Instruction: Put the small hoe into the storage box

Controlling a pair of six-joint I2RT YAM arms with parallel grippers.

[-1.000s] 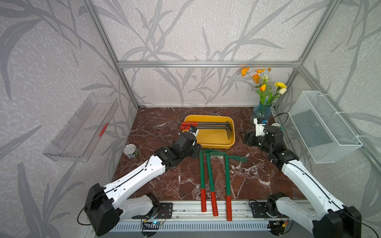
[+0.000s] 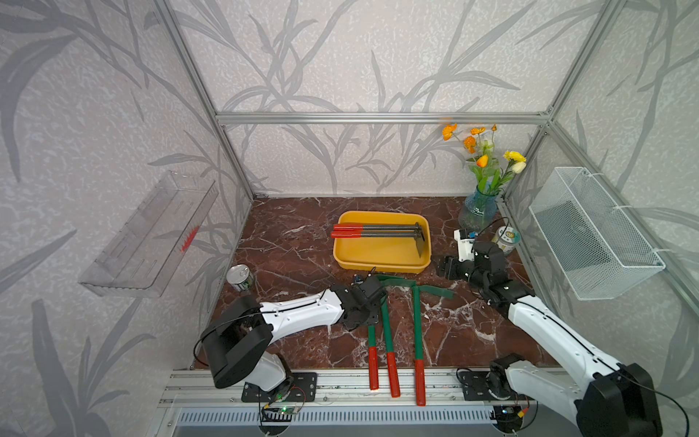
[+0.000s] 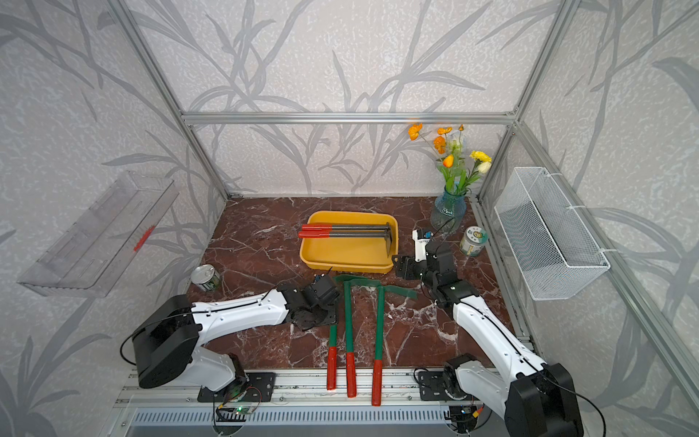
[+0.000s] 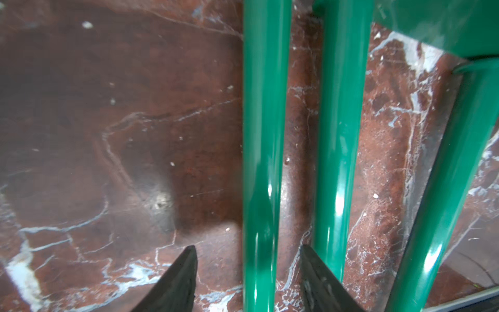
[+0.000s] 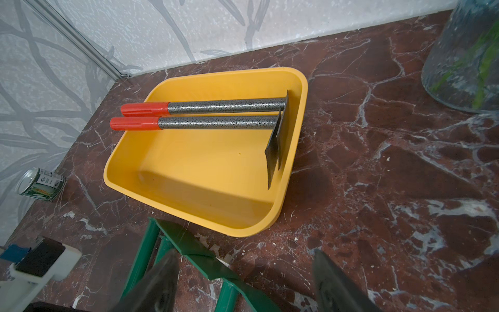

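Two hoes with grey shafts and red grips [image 5: 135, 123] lie in the yellow storage box [image 5: 208, 225], blades at its right end. In front of the box, three green hoes with red grips lie lengthwise on the table: the left one [image 4: 265, 130], the middle one [image 4: 343, 130] and the right one [image 4: 449, 176]. My left gripper is open above the left hoe, whose green shaft runs between the fingers without visible contact. Right of the box, my right gripper is open and empty; green blades [image 5: 202, 260] show beyond its fingers. The left arm hides part of the left hoe from above.
A vase of flowers [image 2: 477, 207] and a can [image 2: 506, 237] stand behind the right arm. Another can [image 2: 239, 276] is at the left. A clear basket [image 2: 149, 240] and a white mesh basket [image 2: 597, 233] hang on the side walls. The table's back left is free.
My left gripper has come back from the front edge of the box, over the left hoe's shaft. My right gripper has shifted slightly toward the front. The hoes have not moved.
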